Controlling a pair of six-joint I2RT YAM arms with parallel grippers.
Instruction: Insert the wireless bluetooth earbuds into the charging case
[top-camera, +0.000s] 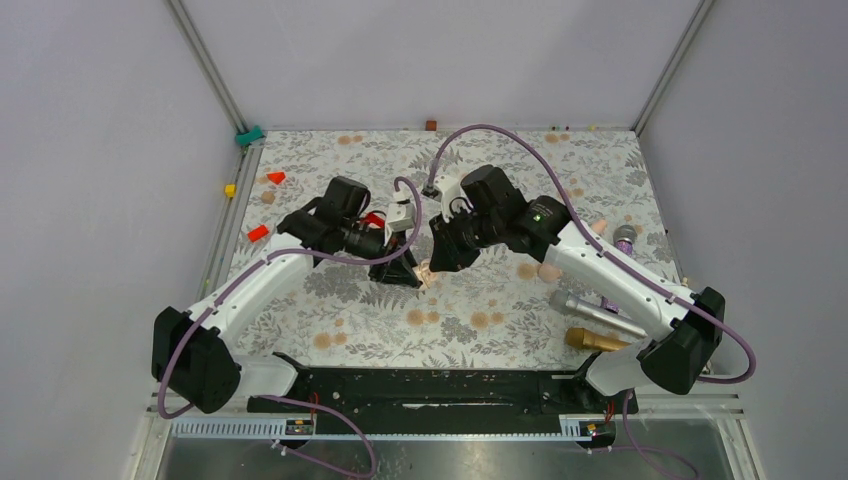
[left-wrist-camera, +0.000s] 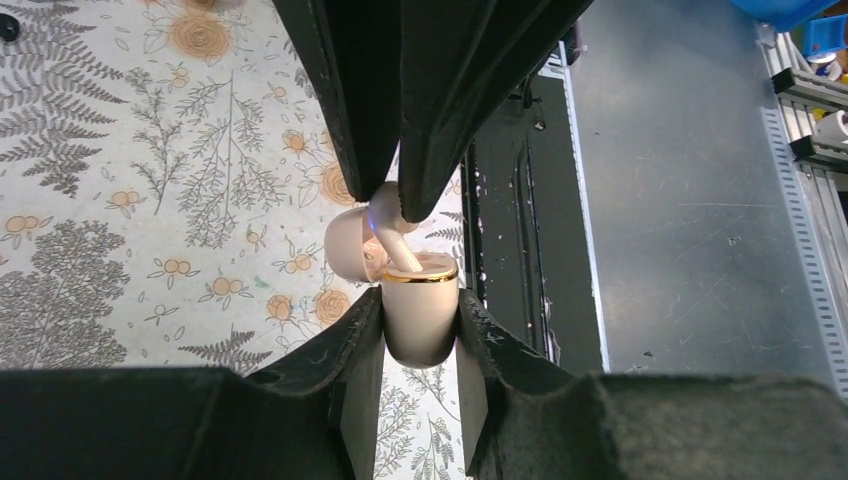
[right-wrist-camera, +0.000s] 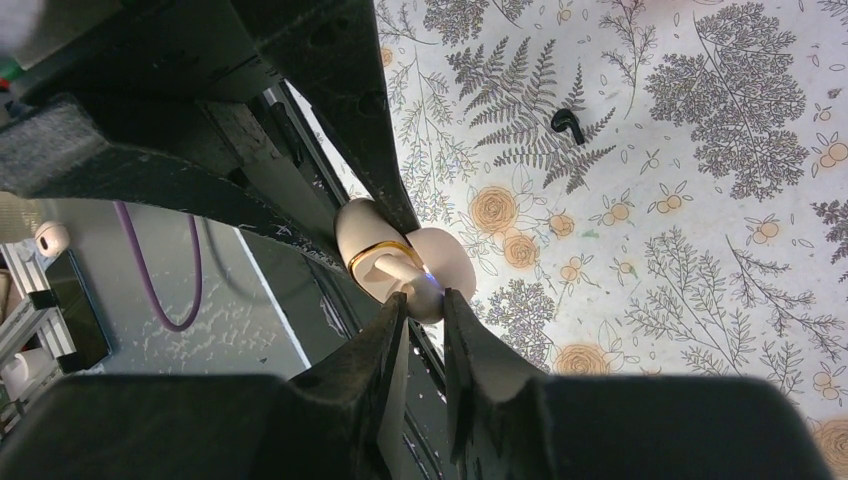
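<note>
My left gripper is shut on the pale pink charging case, which has a gold rim and its lid open. My right gripper is shut on a pale earbud, its stem slanting to the case's opening, a small blue light beside it. Both grippers meet near the middle of the mat in the top view. How deep the stem sits is unclear. A black earbud lies on the mat in the right wrist view.
Red blocks lie at the mat's left. Silver and gold cylinders and other items lie at the right. The front middle of the mat is clear.
</note>
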